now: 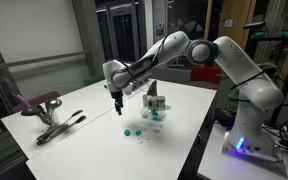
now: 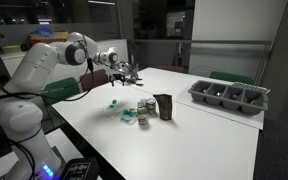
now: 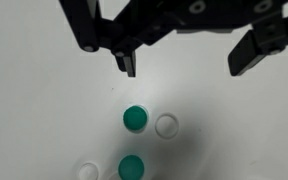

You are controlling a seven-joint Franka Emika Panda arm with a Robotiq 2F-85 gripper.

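My gripper is open, with nothing between its fingers. It hangs above the white table, and in exterior view 1 the gripper (image 1: pixel 120 104) is up and to the left of two green lids (image 1: pixel 132 132). Below the fingers in the wrist view lie a green lid (image 3: pixel 135 118), a white ring (image 3: pixel 166 125) close beside it and a second green lid (image 3: pixel 131 167) farther down. Another pale ring (image 3: pixel 88 171) shows at the lower edge.
Several jars (image 2: pixel 145 107) stand mid-table beside a dark brown bag (image 2: pixel 164 106). A grey compartment bin (image 2: pixel 227 97) sits at the far side. A caddy with utensils (image 1: pixel 50 118) occupies the table's left edge in exterior view 1. The table's front is bare.
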